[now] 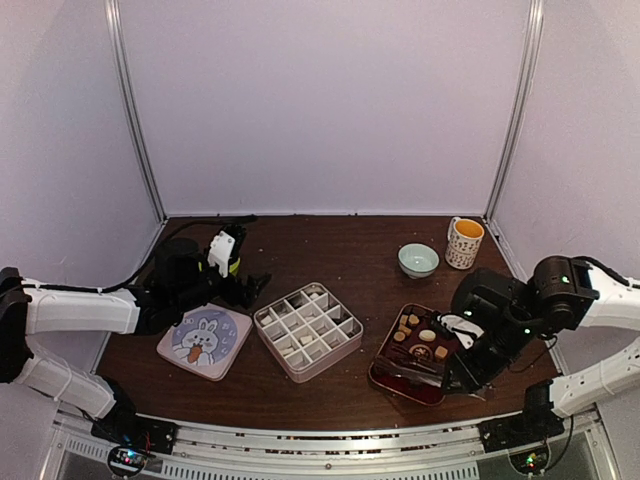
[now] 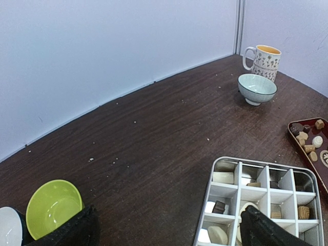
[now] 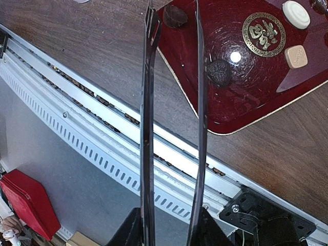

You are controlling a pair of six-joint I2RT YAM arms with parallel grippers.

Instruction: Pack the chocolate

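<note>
The red tray (image 3: 256, 92) with chocolates sits at the right of the table. My right gripper reaches over it, its long tweezer fingers apart; a dark chocolate (image 3: 175, 16) lies between the tips in the right wrist view, and I cannot tell if they touch it. A dark textured chocolate (image 3: 219, 73) and a pale square piece (image 3: 295, 56) lie nearby. The divided box (image 1: 308, 332), with pieces in some compartments, stands mid-table. My left gripper (image 1: 250, 290) is open and empty, left of and above the box.
A pale bowl (image 1: 418, 260) and mug (image 1: 465, 243) stand at the back right. A lime bowl (image 2: 54, 207) and a rabbit lid (image 1: 204, 342) are on the left. The back middle of the table is clear.
</note>
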